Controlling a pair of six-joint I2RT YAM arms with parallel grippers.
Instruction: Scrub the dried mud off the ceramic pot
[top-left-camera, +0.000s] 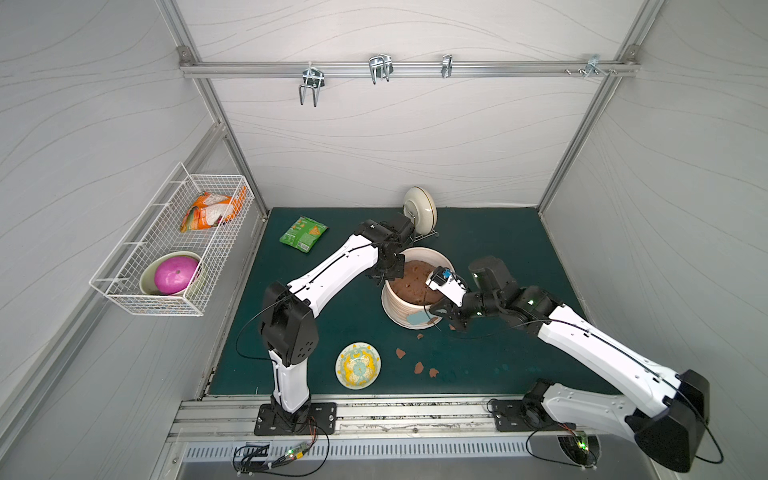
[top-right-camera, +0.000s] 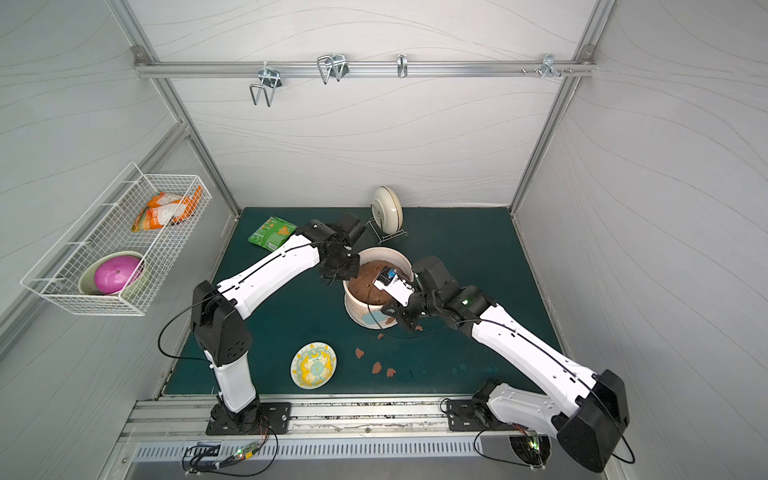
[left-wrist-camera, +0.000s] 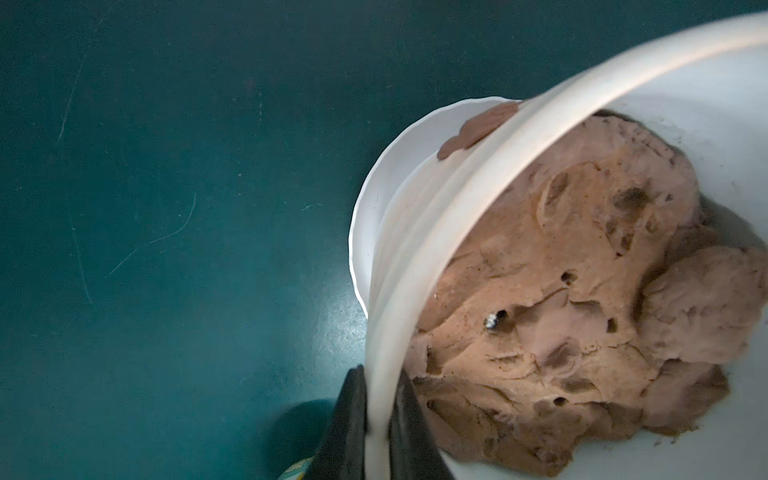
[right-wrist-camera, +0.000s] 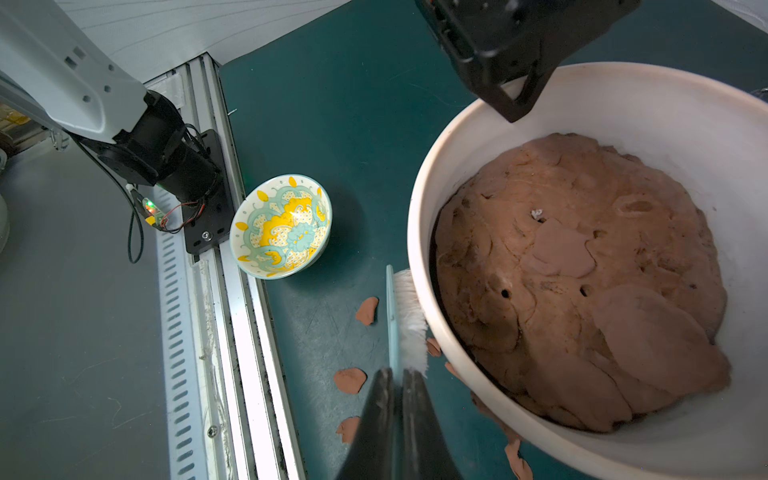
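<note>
The ceramic pot (top-left-camera: 409, 309) stands on a white saucer (left-wrist-camera: 365, 232) in the middle of the table, filled with brown soil (right-wrist-camera: 576, 280). In the left wrist view, the two dark fingers of my left gripper are shut on the pot's rim, one on each side of the wall. My right gripper is shut on the thin teal handle of a brush (right-wrist-camera: 410, 320), whose pale bristles face the pot's near outer wall. Brown mud (right-wrist-camera: 489, 409) shows by that wall; most of the outside is hidden in the right wrist view.
Loose mud flakes (right-wrist-camera: 349, 380) lie on the table in front of the pot. A patterned bowl (top-left-camera: 357, 365) sits front left, a green packet (top-left-camera: 303, 233) back left. Behind the pot, plates (top-left-camera: 420, 210) stand in a rack. The table's right side is mostly clear.
</note>
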